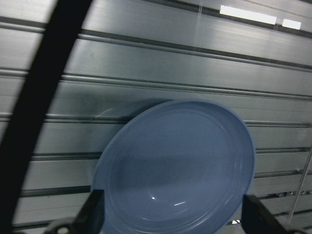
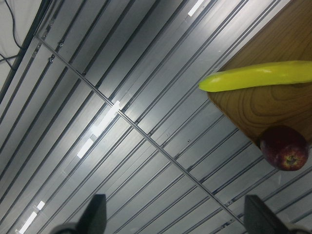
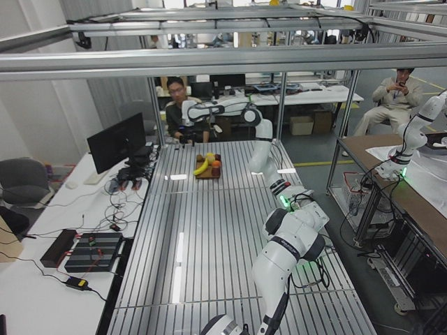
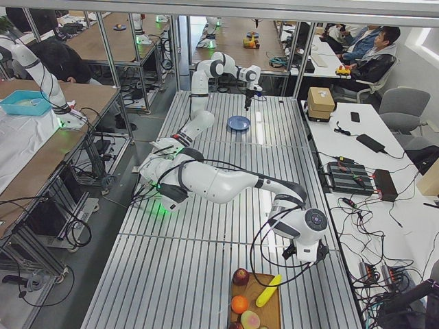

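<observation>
In the left wrist view a blue plate (image 1: pixel 173 161) lies on the slatted table beneath my open left gripper, whose fingertips show at the lower edges. In the right wrist view my right gripper stands open above the table, with a wooden board (image 2: pixel 263 112) at the right, bearing a yellow banana (image 2: pixel 253 75) and a dark red apple (image 2: pixel 284 147). The camera right view also shows an orange (image 4: pixel 239 303) and a pale round fruit (image 4: pixel 250 320) on this board.
Metal frame posts surround the slatted table (image 4: pixel 171 281). A side desk (image 3: pixel 42 300) holds a monitor (image 3: pixel 115 143), power units and many cables. A person (image 3: pixel 178 94) sits beyond the table. The table's middle has bare room beside the arms.
</observation>
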